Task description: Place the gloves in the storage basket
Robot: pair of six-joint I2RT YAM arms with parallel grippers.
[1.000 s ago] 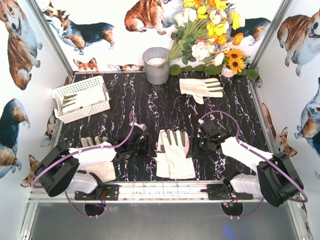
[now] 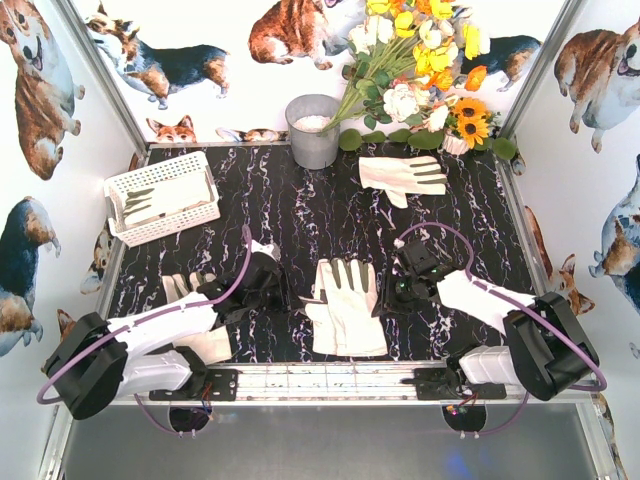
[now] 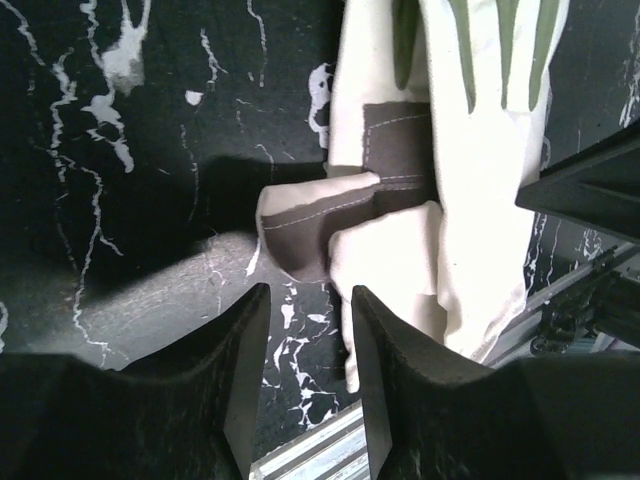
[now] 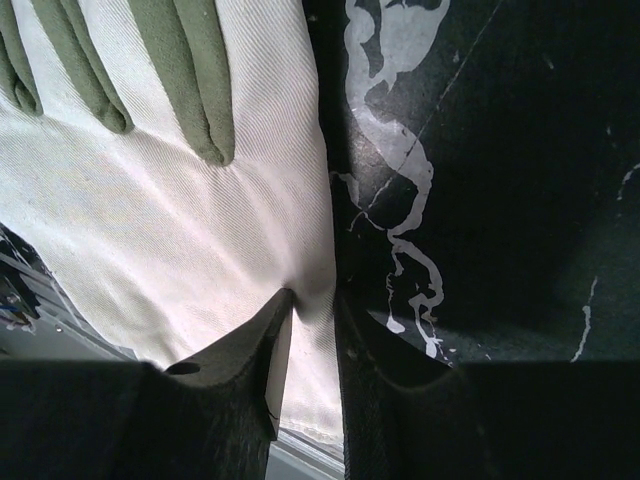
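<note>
A pair of white gloves with green fingers point(image 2: 345, 310) lies at front centre. At its right edge is my right gripper point(image 2: 388, 300), low over the gloves, fingertips point(image 4: 280, 320) at the edge, part open. My left gripper point(image 2: 278, 295) hangs just left of the pair, part open with nothing visible between its fingers, beside a folded dark cuff piece point(image 3: 315, 235). More gloves point(image 2: 405, 180) lie at the back right, and others point(image 2: 205, 340) at the front left, partly under the left arm. The white basket point(image 2: 135, 228) at the back left holds gloves.
A grey bucket point(image 2: 312, 145) and a large bunch of flowers point(image 2: 430, 70) stand at the back. The black marble tabletop point(image 2: 270, 190) is clear between the basket and the centre. Patterned walls surround the table.
My left gripper has moved slightly left and up in the top view, away from the centre gloves. The right arm has shifted very little.
</note>
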